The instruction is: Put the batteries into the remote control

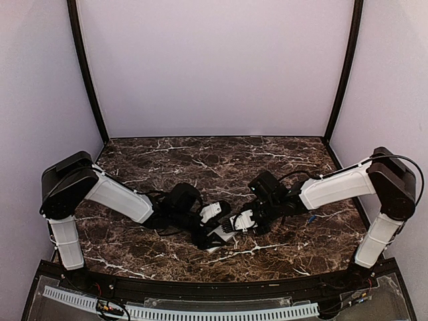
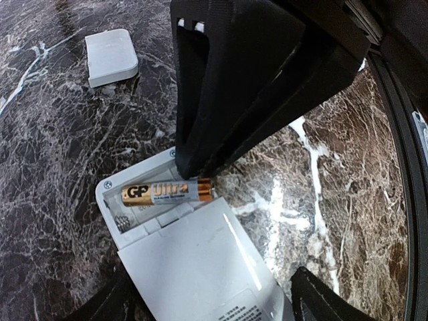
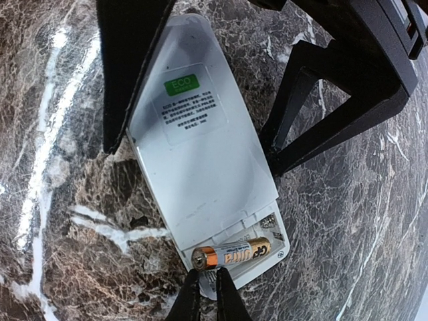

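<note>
The white remote control [image 2: 194,254] lies back side up between the fingers of my left gripper. That gripper is open around it; one finger [image 3: 274,157] appears close against the long edge, while the other stands off the opposite side. In the uncovered battery compartment [image 3: 257,271] rests a copper-and-black GP battery [image 3: 234,253]. Its copper end sits raised by the compartment's side wall. Beside that end, my right gripper holds its fingertips slightly open, a narrow gap between them and nothing visible inside. From above, both arms hide most of the remote.
A small white cover piece [image 2: 112,57] lies on the dark marble table, apart from the remote. On the right side of the table is a small blue object [image 1: 311,218], too small to identify. The back half of the tabletop [image 1: 221,154] is clear.
</note>
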